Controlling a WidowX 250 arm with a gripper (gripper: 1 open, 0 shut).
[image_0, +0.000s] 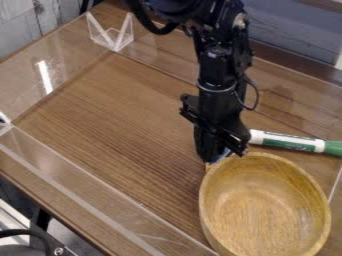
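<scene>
The black gripper points down at the left rim of a wooden bowl, low on the table. A small light object with some blue shows partly beneath its fingertips; whether it is between them is hidden. The gripper looks shut. A green-and-white cylinder lies just behind the bowl, to the right of the gripper.
The wooden table is clear to the left. A clear plastic holder stands at the back left. A wall borders the back right.
</scene>
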